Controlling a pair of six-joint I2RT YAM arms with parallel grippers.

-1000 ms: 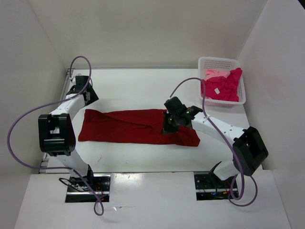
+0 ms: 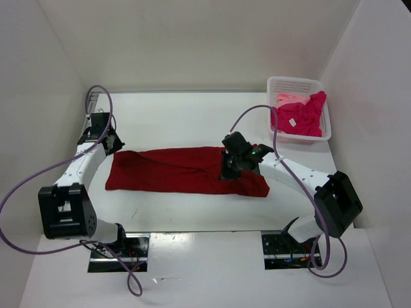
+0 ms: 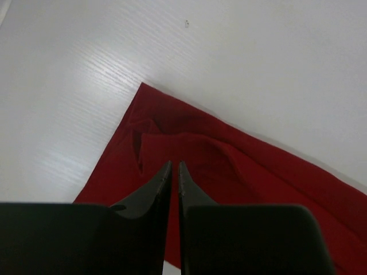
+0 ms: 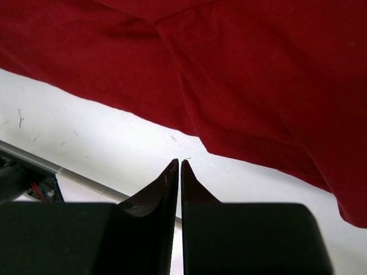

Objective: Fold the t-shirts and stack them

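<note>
A dark red t-shirt (image 2: 160, 178) lies on the white table as a long, low strip, its upper layer leaving a slanting fold line across it. Just off its left far corner, my left gripper (image 2: 121, 147) is shut; in the left wrist view its fingertips (image 3: 166, 175) meet in front of the red cloth (image 3: 189, 154), with nothing seen between them. Over the shirt's right part hovers my right gripper (image 2: 223, 176), also shut. The right wrist view shows its fingertips (image 4: 172, 172) together against bare table, close to the shirt's near edge (image 4: 252, 143). Part of the shirt's right end is hidden under the right arm.
At the far right stands a white basket (image 2: 276, 86) with bright pink-red cloth (image 2: 305, 119) and a paler pink piece (image 2: 292, 99) in it. The table (image 2: 186, 119) behind the shirt is bare, as is the strip in front of it.
My left gripper has drawn back toward the near side and slightly left, to beside the shirt's corner, and looks narrower than a second ago. The right arm and the shirt look almost unchanged.
</note>
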